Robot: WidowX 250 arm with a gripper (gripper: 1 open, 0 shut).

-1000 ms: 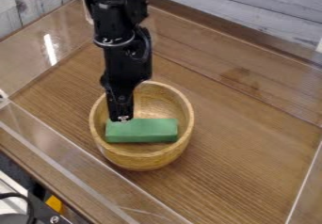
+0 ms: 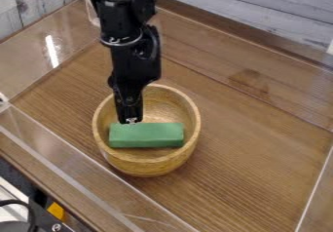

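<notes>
A round wooden bowl [image 2: 166, 160] sits on the wooden table, with a green rectangular block [image 2: 146, 135] lying inside toward its front. The black gripper [image 2: 129, 116] points down over the left back part of the bowl, just above the block; it appears shut, with nothing visible between its fingers. Whether its tips touch the block is unclear.
The wooden table [image 2: 250, 109] is clear to the right and behind the bowl. A white wall borders the back, a metal strip runs along the front left edge, and a black cable lies at the bottom left corner.
Very little differs; the gripper and arm have shifted slightly, while the bowl and block look the same.
</notes>
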